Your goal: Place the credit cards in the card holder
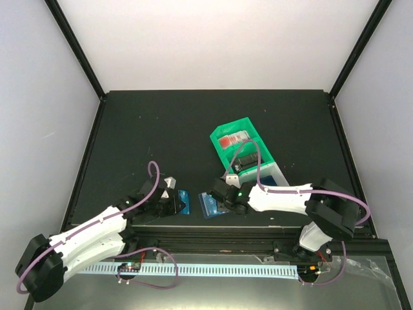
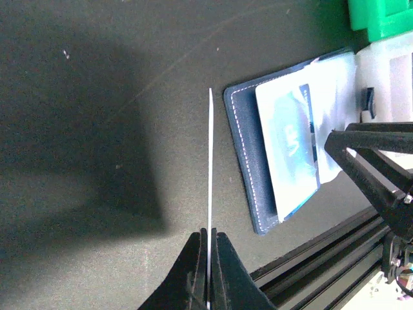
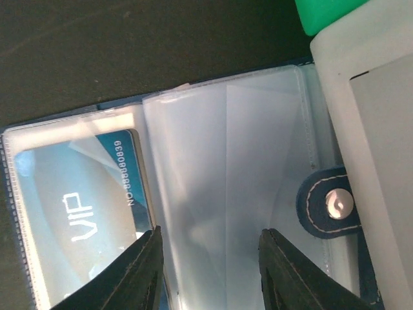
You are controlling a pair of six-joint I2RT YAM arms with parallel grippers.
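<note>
A thin blue card (image 1: pixel 184 202) sticks out from my left gripper (image 1: pixel 179 205), which is shut on it. The left wrist view shows that card (image 2: pixel 210 155) edge-on as a pale line between the fingertips. To its right, the card holder (image 2: pixel 247 139) lies open on the table, apart from the card. My right gripper is open over the holder's clear sleeve (image 3: pixel 226 155), with no card between its fingers. A blue-grey card marked VIP (image 3: pixel 80 213) lies in the holder's left pocket. In the top view the right arm covers part of the holder (image 1: pixel 210 205).
A green tray (image 1: pixel 219 147) with a pale box (image 1: pixel 277 174) beside it stands close behind the holder, at the right. Another card (image 1: pixel 235 139) and a dark item (image 1: pixel 247 161) lie inside the tray. Table (image 1: pixel 155 123) at the back left is bare.
</note>
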